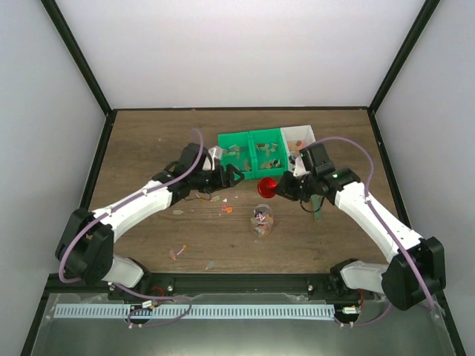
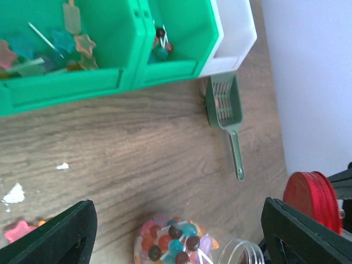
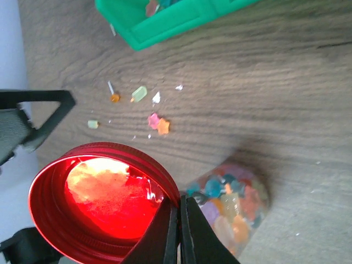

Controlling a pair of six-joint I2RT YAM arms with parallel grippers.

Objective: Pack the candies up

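Observation:
A clear jar of mixed candies (image 1: 261, 221) stands in the middle of the table. My right gripper is shut on the rim of a red lid (image 3: 102, 203), held up behind the jar and to its right. My left gripper (image 1: 231, 175) hangs open in front of the green bins, left of the lid; in its wrist view the jar (image 2: 171, 245) lies below its fingers. Loose candies (image 3: 159, 124) and wrapper bits lie on the table left of the jar.
Two green bins (image 1: 233, 141) with candies and a white bin (image 1: 298, 133) stand at the back. A green slotted scoop (image 2: 235, 154) lies in front of the white bin. The front of the table is fairly clear.

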